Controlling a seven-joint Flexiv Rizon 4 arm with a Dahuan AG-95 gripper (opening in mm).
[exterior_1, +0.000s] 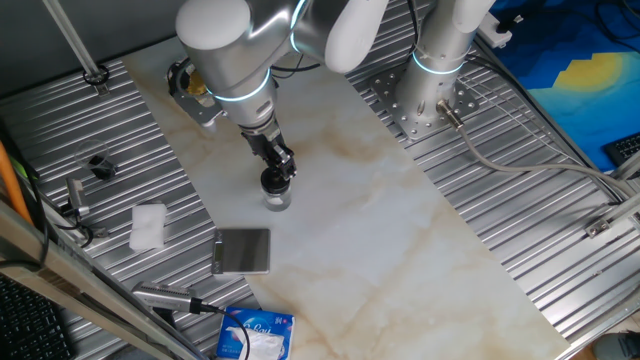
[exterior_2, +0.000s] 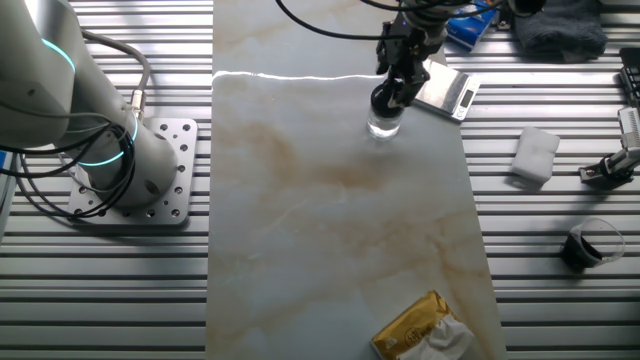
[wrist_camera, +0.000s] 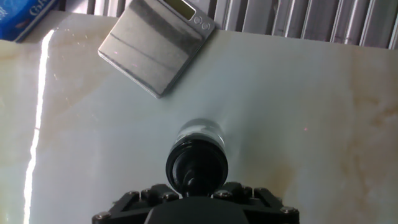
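Note:
A clear jar with a black lid stands upright on the marble-patterned board. Right at its lid is my gripper, pointing down from above. In exterior view 2 the jar's clear lower part shows below the dark gripper, which overlaps the lid there. The wrist view looks down on the round black lid, just ahead of the gripper's dark linkages at the bottom edge. Black on black hides the fingertips, so whether they touch or grip the lid cannot be made out.
A flat silver scale lies near the jar, with a blue tissue pack beyond it. On the slatted table are a white block and a clear cup with dark contents. A gold pack lies on one end of the board; its middle is clear.

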